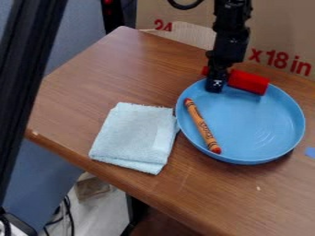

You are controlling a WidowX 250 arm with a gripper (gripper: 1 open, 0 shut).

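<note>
A blue plate (252,124) rests on the wooden table, with an orange crayon (202,126) lying along its left part. At the plate's back edge is a red cylindrical object (249,81), partly hidden by the black gripper (215,85), which is lowered over the back-left of the plate beside it. Whether the fingers are open or shut, or hold anything, is not clear. A folded pale cloth (132,138) lies left of the plate.
The wooden table (110,69) is clear at the back left. A cardboard box (286,37) stands behind. A small blue piece (309,151) is at the right edge, and a dark post runs down the left of the view.
</note>
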